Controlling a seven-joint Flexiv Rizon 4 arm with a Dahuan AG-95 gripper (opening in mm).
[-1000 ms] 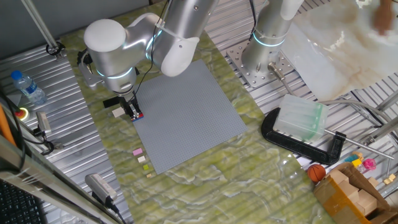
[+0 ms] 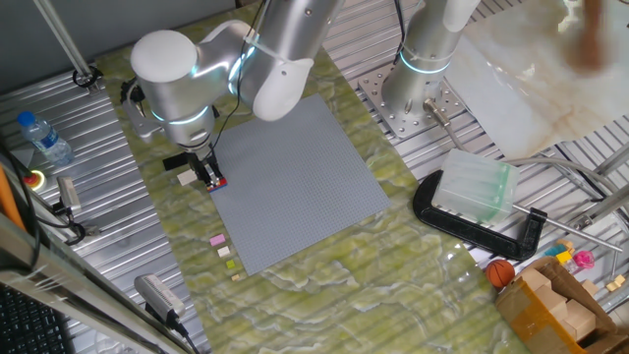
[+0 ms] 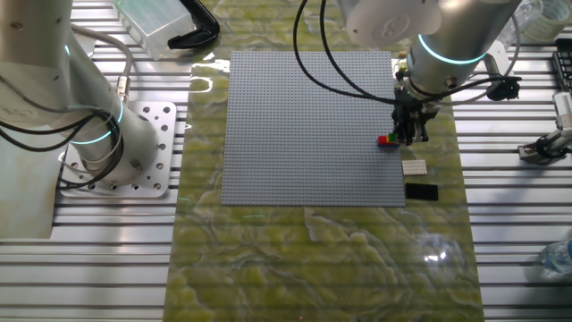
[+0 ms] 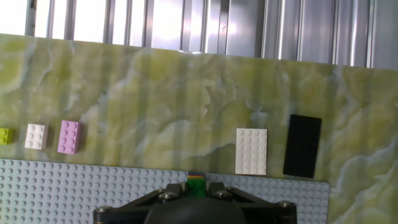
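My gripper [image 2: 213, 181] is at the edge of the grey baseplate [image 2: 295, 187], pointing down. In the wrist view a green brick [image 4: 196, 187] sits between its fingers, which press close on both sides. Just beyond the green brick shows a thin strip of orange-red and blue. From exterior view 2, a red brick [image 3: 382, 139] shows beside the green one, low at the plate's edge. Blue shows under the red in exterior view 1. The fingers hide much of this small stack, so whether the green brick is pressed onto it I cannot tell.
Off the plate's edge lie a white brick [image 4: 251, 151], a black plate [image 4: 302, 146], a pink brick [image 4: 69, 137], a small white brick [image 4: 36, 136] and a lime brick [image 4: 5, 135]. Most of the baseplate is bare. A black clamp [image 2: 477, 231] stands beyond the mat.
The arm and the bricks look almost unmoved. Only a blurred human arm at the top right of exterior view 1 has shifted.
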